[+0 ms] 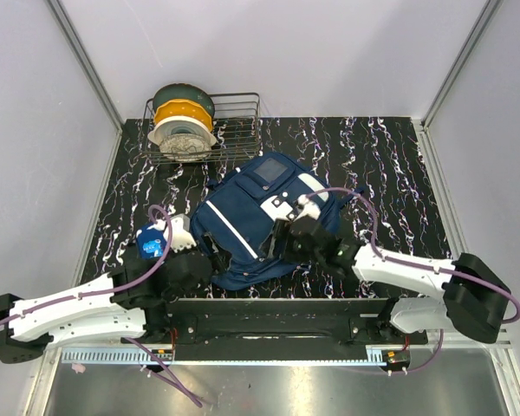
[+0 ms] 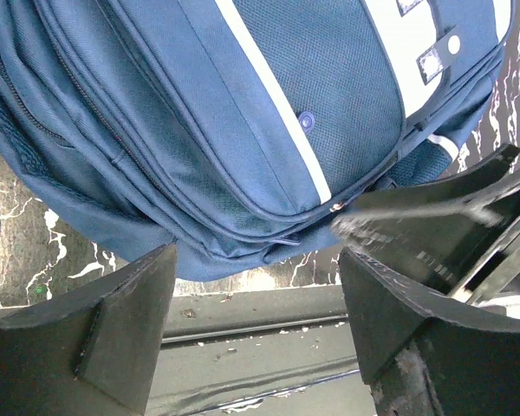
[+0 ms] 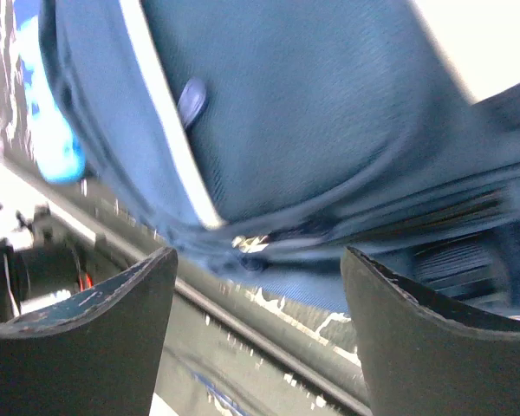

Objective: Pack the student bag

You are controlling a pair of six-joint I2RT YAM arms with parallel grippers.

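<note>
A navy backpack (image 1: 262, 195) with white stripes lies on the black marble counter, its lower edge near the counter's front. My left gripper (image 1: 217, 253) is over the bag's lower left, open, with the front seam and zippers beneath it in the left wrist view. My right gripper (image 1: 279, 243) hangs open over the bag's lower middle; its view is blurred, showing the white stripe (image 3: 173, 147) and a zipper edge. A blue printed item (image 1: 149, 243) lies left of the bag, partly hidden by the left arm.
A wire rack (image 1: 240, 130) holding several plates stands at the back left. Bare counter (image 1: 381, 165) is clear at the right. Walls bound both sides.
</note>
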